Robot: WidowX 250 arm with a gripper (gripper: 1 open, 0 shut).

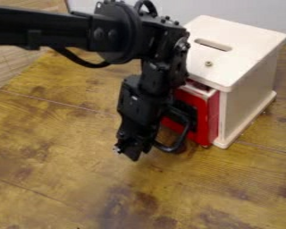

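My black gripper (136,143) hangs low over the wooden floor, just in front of a white cabinet (241,80) with a red front (207,116). Its wrist and body cover the left part of that red front. Whether the fingers are shut, and on what, is hard to tell in the dark cluster of parts.
Bare wooden floor (62,161) fills the left and front. A white wall (229,11) runs along the back behind the cabinet, which has a slot and a knob on top.
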